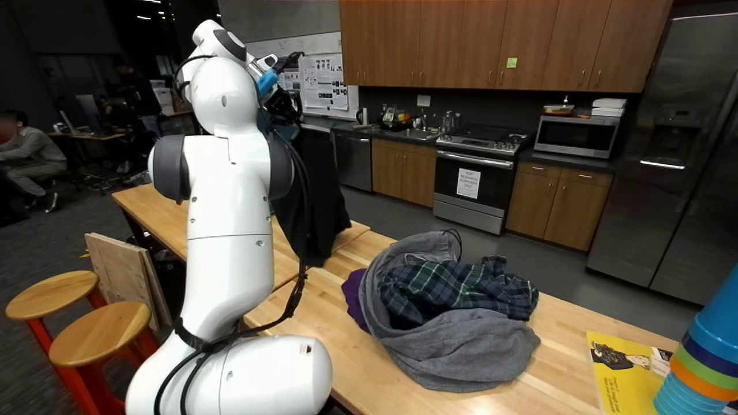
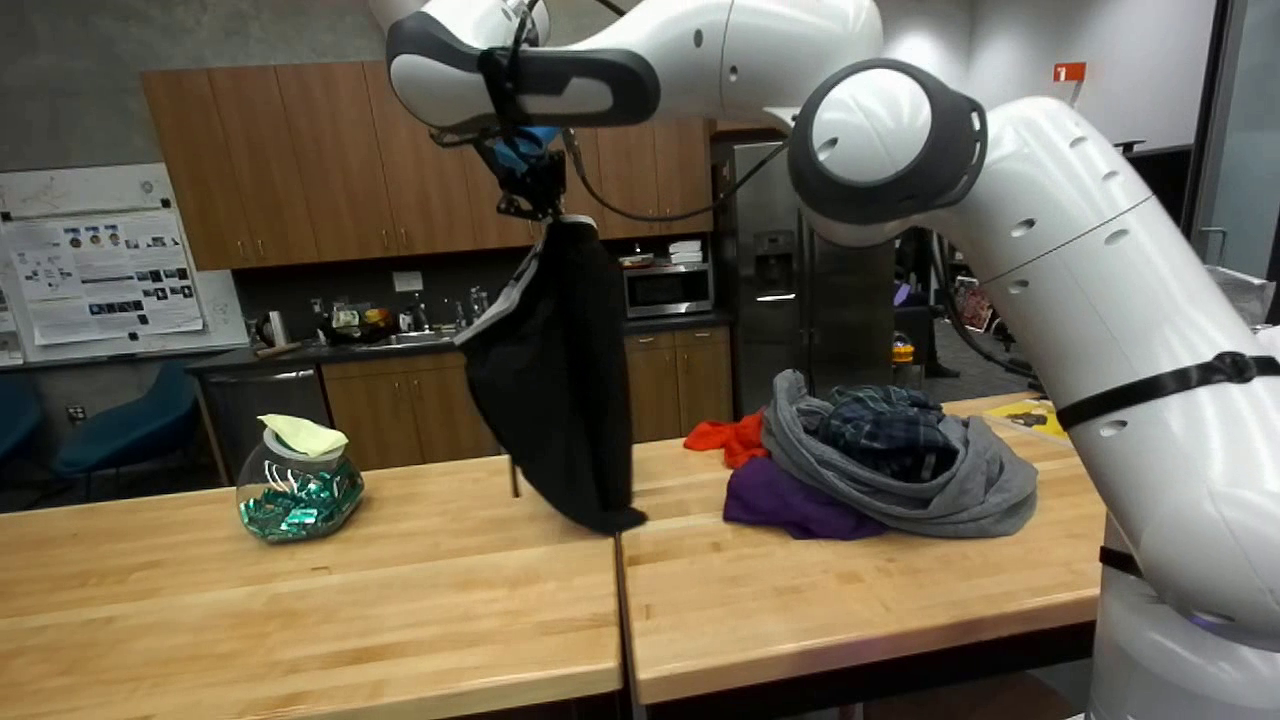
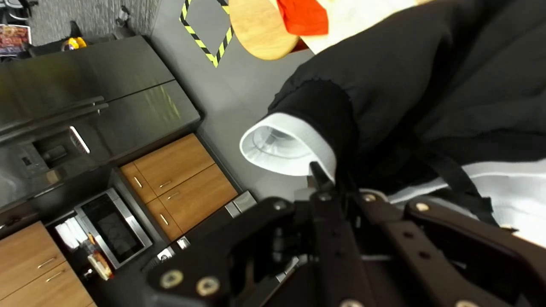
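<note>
Black cloth with a pale lining [image 2: 564,372] hangs down from my gripper [image 2: 546,214], which is shut on its upper edge. Its lower end reaches about to the tabletop near the seam between the two tables; whether it touches cannot be told. In the wrist view a cuff-like opening of the black garment [image 3: 404,87], white inside, bulges beside the fingers [image 3: 322,179]. On the right-hand table lies a pile: a grey garment [image 1: 456,349], a green-and-navy plaid cloth [image 1: 456,287], a purple cloth [image 2: 792,502] and a red cloth [image 2: 729,437].
A glass bowl of green wrapped pieces [image 2: 300,492] stands on the left table. A yellow magazine [image 1: 619,373] and blue stacked cups [image 1: 709,346] occupy the right table's far end. Bare wood [image 2: 420,600] stretches across the left table's front.
</note>
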